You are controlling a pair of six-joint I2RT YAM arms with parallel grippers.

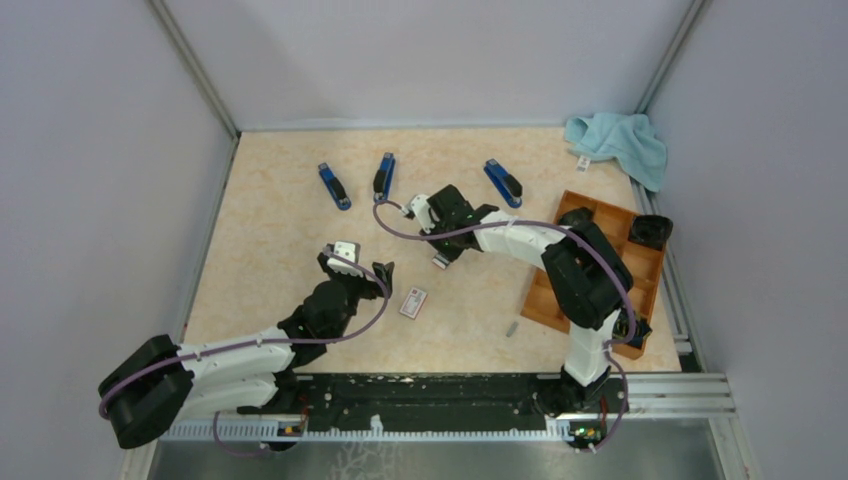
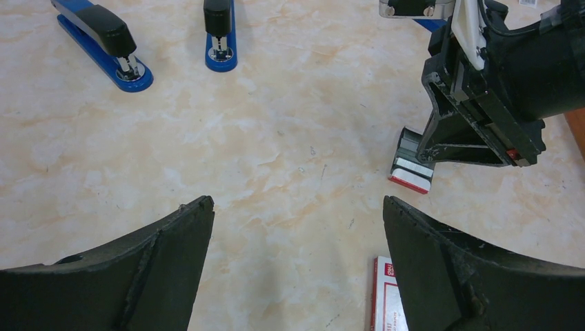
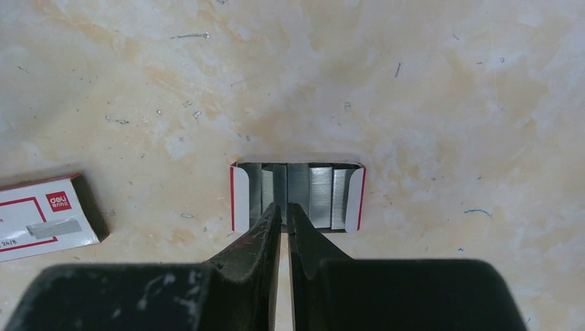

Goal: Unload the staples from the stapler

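Observation:
An open staple box [image 3: 356, 196] with rows of silver staple strips lies on the table, red-and-white flaps at its ends. My right gripper is just over it, its dark fingertips close together with a narrow gap, nothing clearly between them. A closed deli staple box [image 3: 41, 221] lies to its left. Three blue staplers [image 1: 332, 186] lie along the back. My left gripper stands open and empty at the front left, facing them.
A wooden divided tray [image 1: 545, 300] with dark items sits at the right. A light blue cloth [image 1: 625, 145] lies at the back right corner. A small grey piece [image 1: 512, 329] lies at the front right. The left of the table is clear.

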